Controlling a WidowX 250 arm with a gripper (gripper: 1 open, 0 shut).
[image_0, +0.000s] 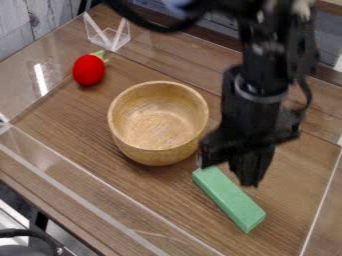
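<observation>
My gripper (262, 138) is at the centre right, above and behind a flat green block (230, 198) that lies on the wooden table near the front. Nothing shows between its dark fingers; it looks shut, though motion blurs it. A wooden bowl (158, 120) sits just left of the gripper.
A red tomato-like object (88, 70) with a green stem lies at the upper left, near a white wire-like shape (114, 32). The table (80, 170) is otherwise clear at the left and along the right front.
</observation>
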